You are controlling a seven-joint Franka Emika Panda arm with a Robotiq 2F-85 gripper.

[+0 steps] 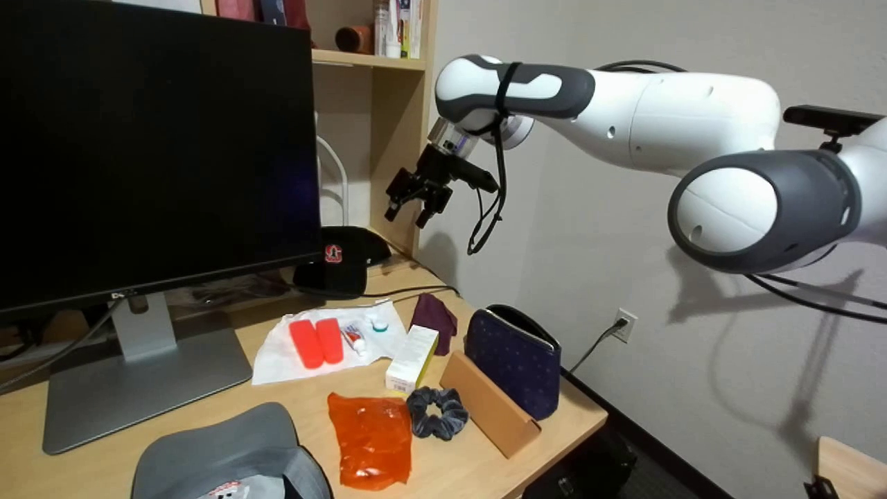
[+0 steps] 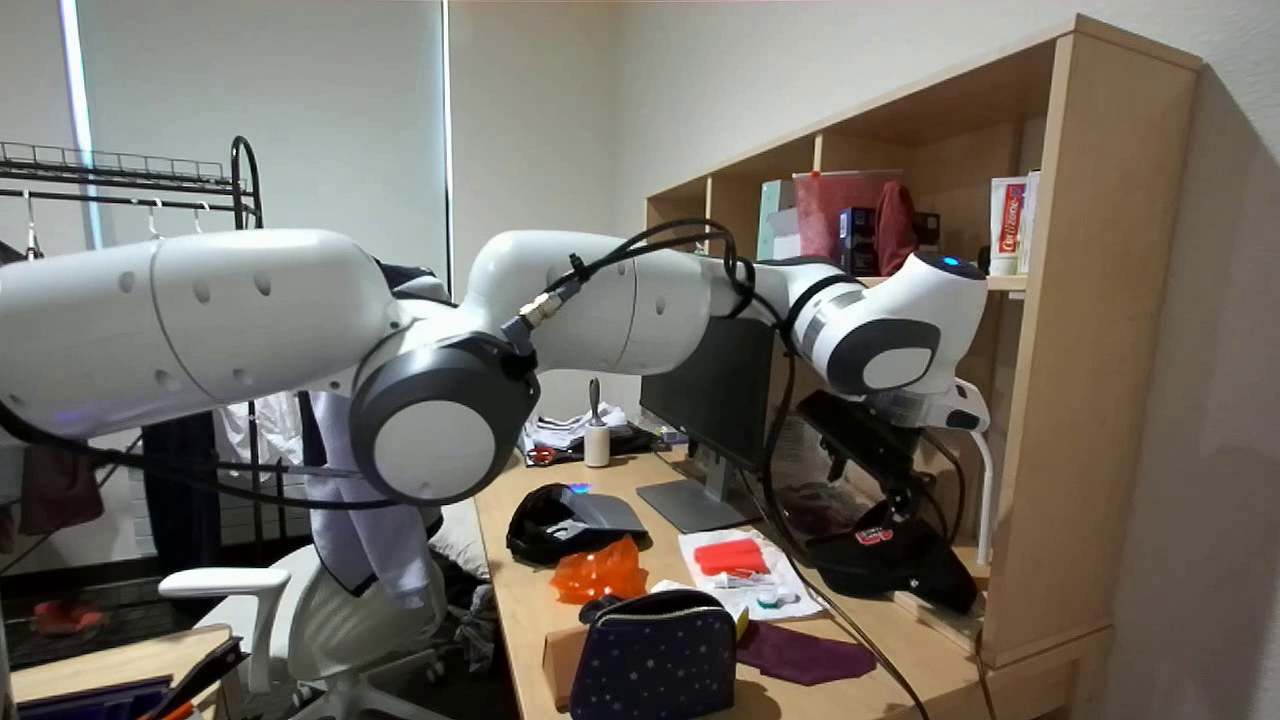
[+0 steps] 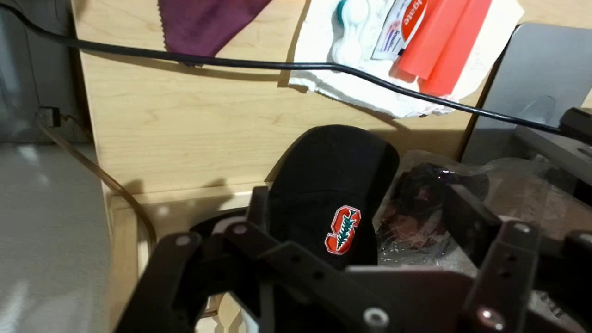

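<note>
My gripper (image 1: 407, 215) is raised above the back corner of the desk, beside the shelf's side panel. Its fingers stand wide apart with nothing held. Below it lies a black cap (image 1: 353, 251) with a red and white tree emblem; in the wrist view the cap (image 3: 327, 166) shows between and beyond the fingers, part of it hidden by them. A maroon cloth (image 1: 436, 320) rests on the desk nearer the front. On a white sheet (image 1: 278, 353) sit two red strips (image 1: 307, 344), a small toothpaste tube (image 1: 354, 339) and a contact lens case (image 1: 380, 326).
A large monitor (image 1: 158, 158) fills the left. A black cable (image 3: 249, 64) crosses above the desk. Towards the front are a white box (image 1: 411, 359), navy pouch (image 1: 513, 359), brown box (image 1: 488, 403), dark scrunchie (image 1: 437, 412), orange bag (image 1: 371, 441) and grey cap (image 1: 229, 449).
</note>
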